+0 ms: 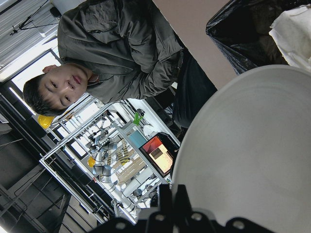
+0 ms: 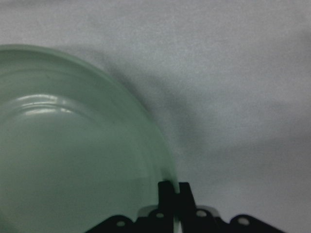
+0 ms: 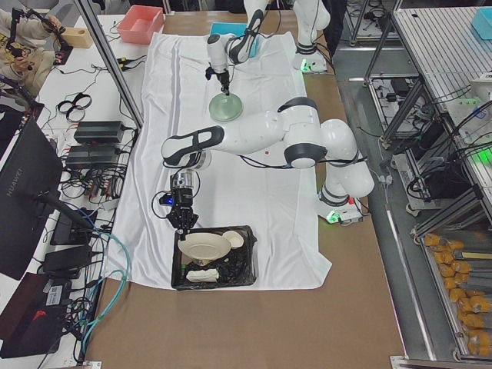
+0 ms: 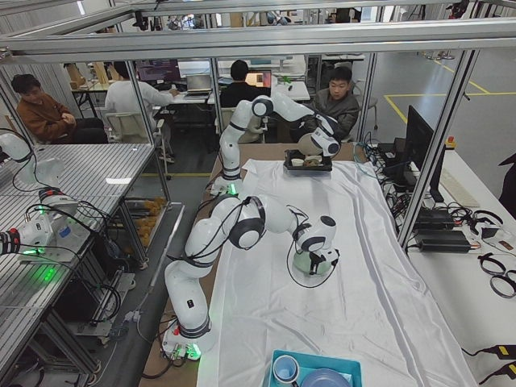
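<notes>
My left gripper (image 3: 183, 229) is shut on the rim of a cream plate (image 3: 204, 247), holding it over a black bag-lined bin (image 3: 247, 272); the plate fills the lower right of the left wrist view. A small cream cup (image 3: 234, 237) and a white crumpled item (image 3: 202, 276) are in the bin. My right gripper has its fingers closed on the rim of a green plate (image 2: 68, 145) lying on the white cloth (image 3: 269, 207).
A blue tray (image 4: 349, 366) with a blue mug (image 4: 285, 369) and blue plate (image 4: 326, 380) stands at the cloth's far end from the bin. A pink container (image 3: 141, 23) is on the side table. The cloth between is otherwise clear. People sit beyond the bin's end.
</notes>
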